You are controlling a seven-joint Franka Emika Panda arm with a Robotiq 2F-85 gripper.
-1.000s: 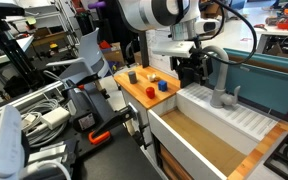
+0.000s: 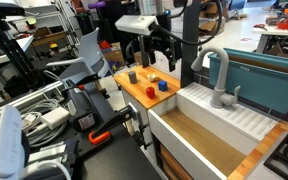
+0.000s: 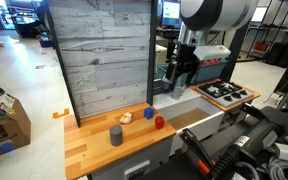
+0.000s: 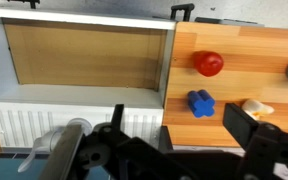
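My gripper is open, its two dark fingers wide apart at the bottom of the wrist view with nothing held between them. In exterior view 1 the gripper (image 2: pixel 171 48) hangs well above the wooden counter. On that counter lie a red round object (image 4: pixel 208 64) and a blue lobed object (image 4: pixel 201 103), close together. A small pale yellow-and-white item (image 4: pixel 255 107) sits near my right finger, and a grey cup (image 3: pixel 116 135) stands farther along the counter.
A white sink basin (image 2: pixel 199 135) with a wooden-coloured bottom adjoins the counter. The grey faucet (image 2: pixel 220 78) rises behind it, near a blue-green panel (image 2: pixel 259 83). A stove (image 2: pixel 284 155) stands at the right. The basin looks empty.
Over the last second my arm has swung left and risen, from over the sink's back corner to above the counter. The objects on the counter have stayed put.
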